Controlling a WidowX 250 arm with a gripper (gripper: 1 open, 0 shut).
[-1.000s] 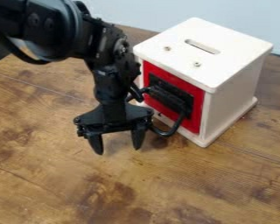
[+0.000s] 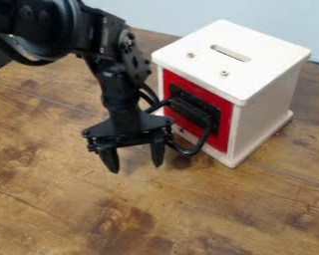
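My black gripper [image 2: 135, 157] hangs over the wooden table, left of and in front of a white box [image 2: 235, 60]. Its two fingers point down and stand apart with only table visible between them. The box has a slot and two screws on top. Its left face carries a red panel [image 2: 226, 144] with a black U-shaped handle [image 2: 193, 110], which is partly hidden by the arm.
The wooden table [image 2: 69, 209] is clear at the front and left. A pale wall [image 2: 149, 15] stands behind the box.
The gripper has shifted slightly left and up since a second ago. The box has not moved.
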